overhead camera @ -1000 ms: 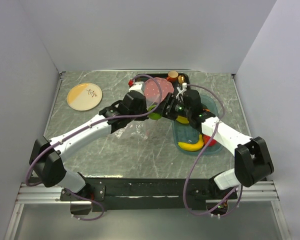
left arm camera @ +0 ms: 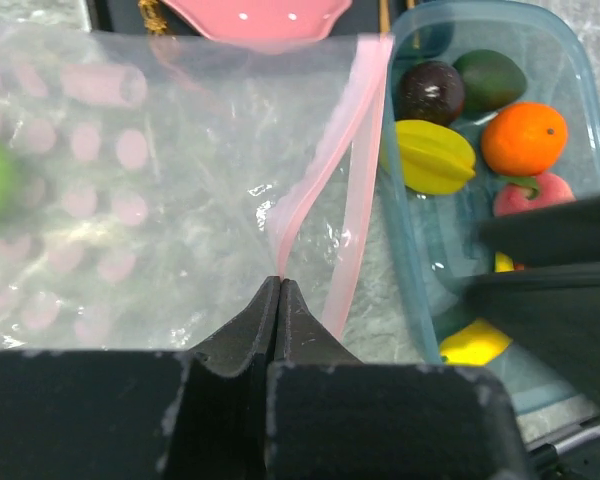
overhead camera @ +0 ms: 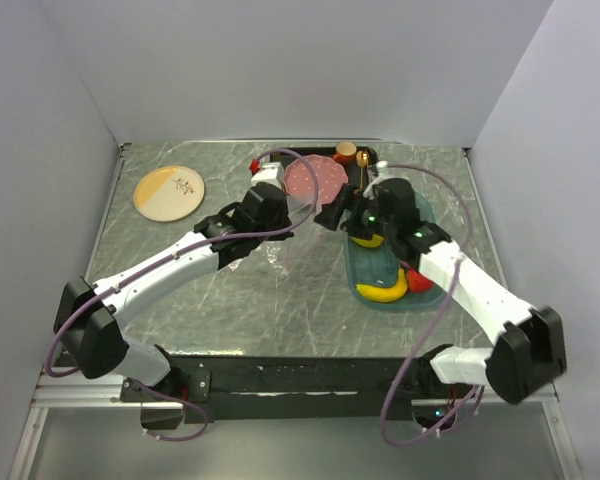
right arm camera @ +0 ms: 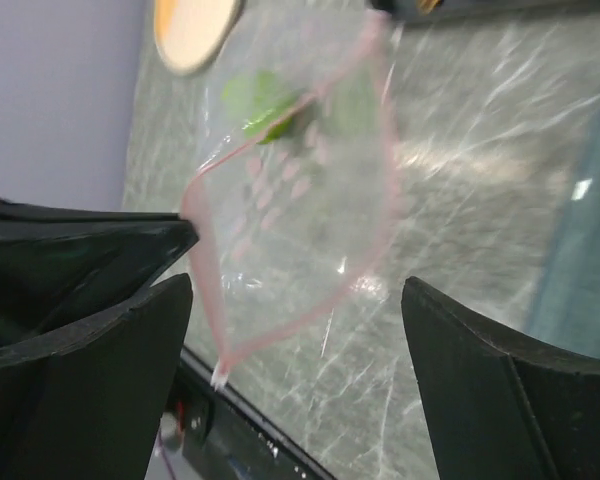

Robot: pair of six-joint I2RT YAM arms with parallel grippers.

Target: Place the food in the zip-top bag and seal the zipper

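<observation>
A clear zip top bag (left arm camera: 210, 200) with pink dots and a pink zipper edge spreads across the left wrist view. My left gripper is shut on the bag's pink edge, the thin film pinched at its tips. Inside the bag sits a green food item, blurred behind the film; the left wrist view catches it at the far left edge. In the right wrist view the bag's mouth gapes toward my right gripper, which stands open with nothing between its fingers. From above, the right gripper is just right of the left one.
A teal bin (overhead camera: 427, 304) at the right holds a banana (overhead camera: 383, 290), a star fruit (left arm camera: 432, 157), an orange (left arm camera: 525, 139) and other food. A black tray with a pink dish (overhead camera: 315, 178) stands behind. A plate (overhead camera: 169, 193) lies left; the front table is clear.
The green item was between the right gripper and the bag mouth; now it is inside the bag. My right arm has drawn back to the right, its gripper empty. The left arm is nearly still.
</observation>
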